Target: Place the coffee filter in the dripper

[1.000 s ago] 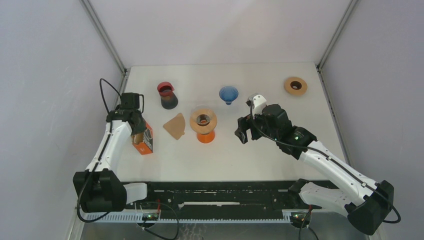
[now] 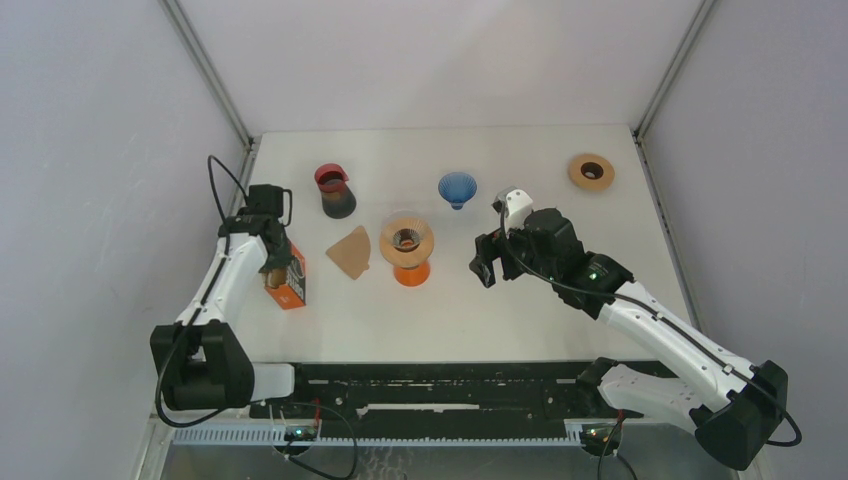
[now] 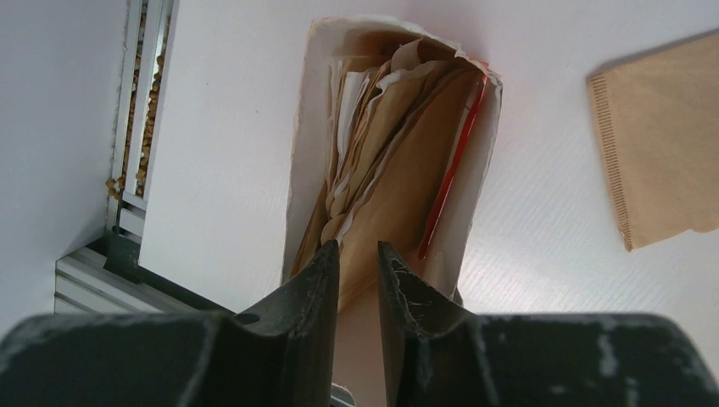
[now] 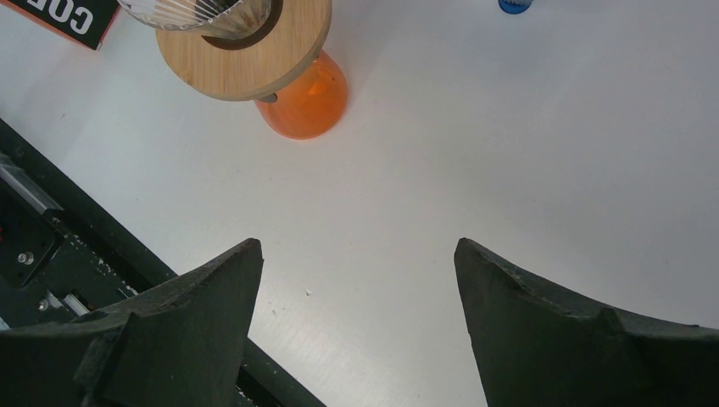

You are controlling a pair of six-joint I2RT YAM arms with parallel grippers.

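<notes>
An opened box (image 3: 292,157) of brown coffee filters (image 3: 381,127) stands below my left gripper. That gripper's fingers are slightly apart over the box mouth, with a narrow gap between the tips; no filter shows gripped there. One loose brown filter (image 2: 350,253) lies flat on the table, right of the box. The clear dripper (image 2: 406,228) sits in a wooden ring (image 2: 407,254) on an orange base (image 2: 412,276); no filter shows in it. My right gripper hangs over bare table to the right of this stand, open and empty.
Behind the stand is a blue dripper (image 2: 457,187). A dark jug with a red top (image 2: 335,190) stands at the back left, and another wooden ring (image 2: 591,172) lies at the back right. The front middle of the table (image 2: 480,325) is clear.
My left arm has shifted slightly right and away from the table's front edge, over the box. The right arm and the objects on the table look unmoved.
</notes>
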